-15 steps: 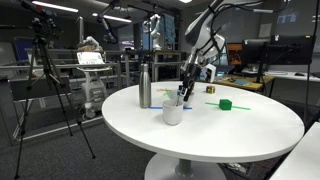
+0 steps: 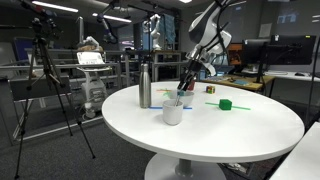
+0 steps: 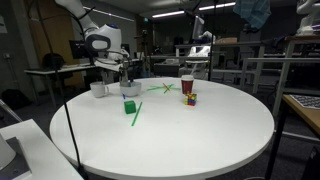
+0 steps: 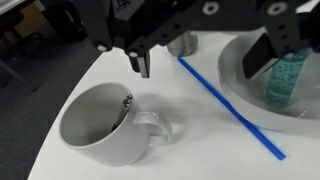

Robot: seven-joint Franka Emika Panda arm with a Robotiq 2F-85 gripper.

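My gripper is open in the wrist view, its two dark fingers wide apart with nothing between them. To the lower left stands a white mug [image 4: 90, 142], a thin metallic item leaning inside it. A white bowl [image 4: 236, 85] is partly behind the right finger, with a teal object [image 4: 285, 78] inside. Between mug and bowl lies a blue straw [image 4: 232, 108] on the table. In exterior view 1 the gripper [image 2: 187, 86] is just above the bowl [image 2: 186, 100], behind the mug [image 2: 173, 115].
A steel bottle [image 2: 145, 86] stands left of the bowl. Elsewhere are a green cube [image 3: 130, 107], a red cup [image 3: 187, 84], a multicoloured cube [image 3: 190, 100] and green straws. The near side of the round white table [image 3: 215, 130] is clear.
My arm has shifted slightly near the bowl. Teal now shows by the bowl in exterior view 1, where it was hard to see before. The mug and bottle have not moved.
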